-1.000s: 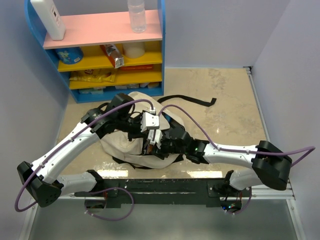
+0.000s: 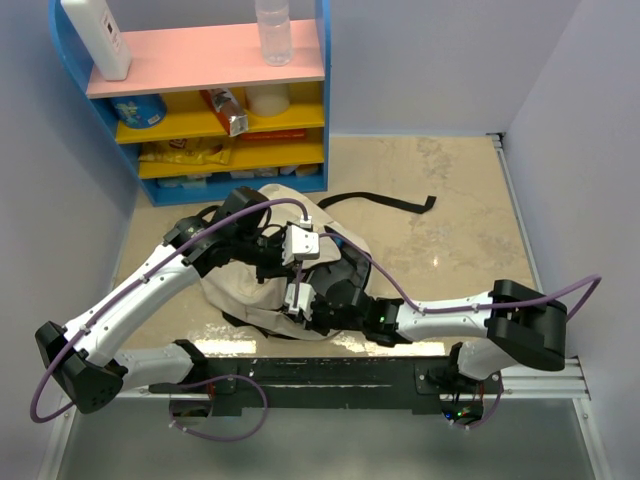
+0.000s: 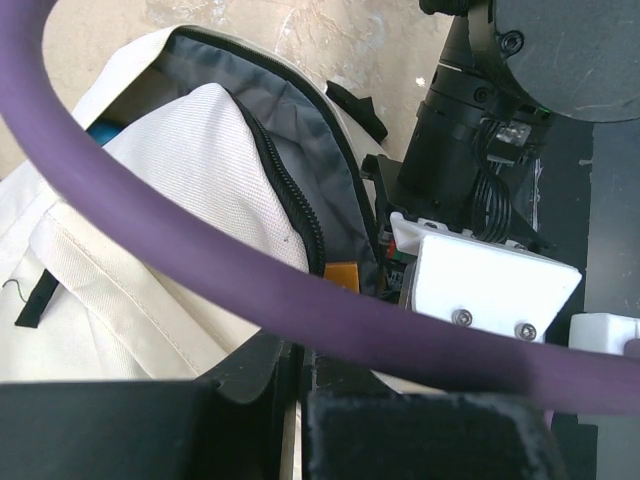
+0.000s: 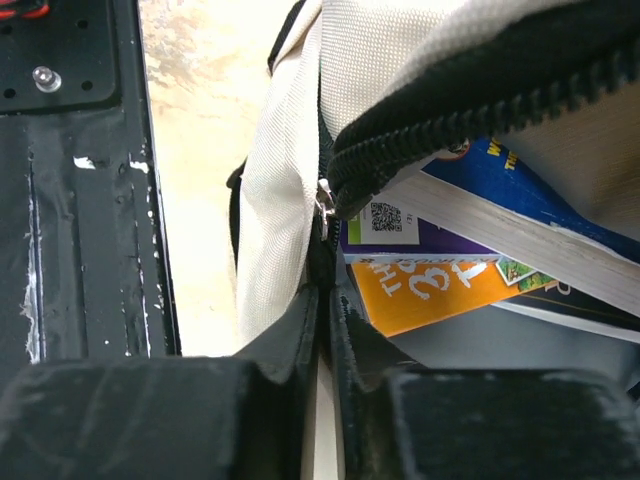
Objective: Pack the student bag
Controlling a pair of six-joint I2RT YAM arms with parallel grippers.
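The cream bag (image 2: 230, 287) lies open on the table. My left gripper is shut on its fabric, pointing down over the flap (image 3: 200, 170). Lower in the top view my right gripper is at the bag's zipper edge, fingers close around the black zipper tape below the silver slider (image 4: 322, 205); whether they grip it I cannot tell. Books show inside, including an orange one (image 4: 420, 295) and a blue one (image 4: 510, 195).
A blue shelf unit (image 2: 322, 100) with bottles and packets stands at the back left. A black strap (image 2: 390, 200) lies behind the bag. The table's right part (image 2: 450, 240) is clear.
My right gripper has moved left and down in the top view along the bag's edge. The left arm looks still.
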